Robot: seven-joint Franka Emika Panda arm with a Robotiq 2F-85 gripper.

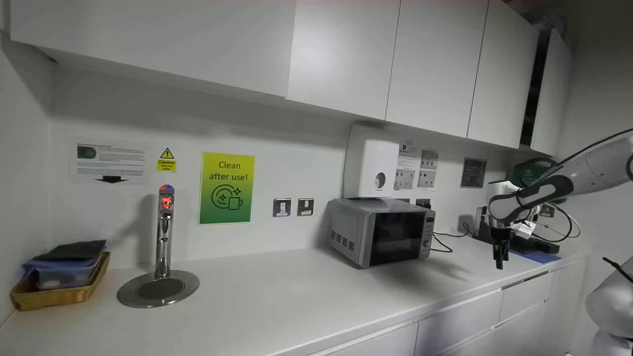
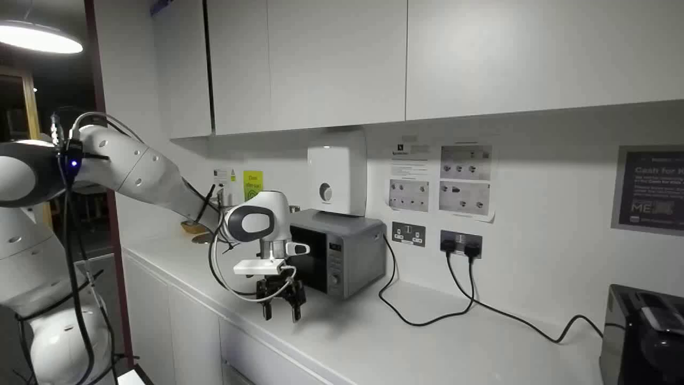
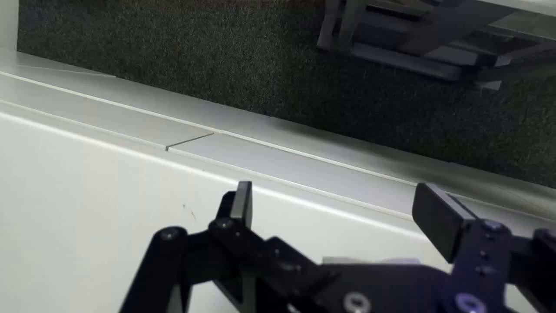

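My gripper is open in the wrist view, its black fingers (image 3: 242,203) spread wide with nothing between them. Below it run the white counter's front edge and the drawer fronts. In the second exterior view the gripper (image 2: 280,314) points down in front of the grey microwave (image 2: 356,256), apart from it. The first exterior view has the gripper (image 1: 500,261) to the right of the microwave (image 1: 380,231), above the counter (image 1: 285,290). The microwave's door appears closed.
A chrome tap (image 1: 163,237) and a wicker basket (image 1: 62,290) with containers stand at the left. A white dispenser (image 2: 336,173) hangs above the microwave. Cables (image 2: 423,321) trail over the counter towards a black appliance (image 2: 647,340). The counter's middle is clear, with cabinets overhead.
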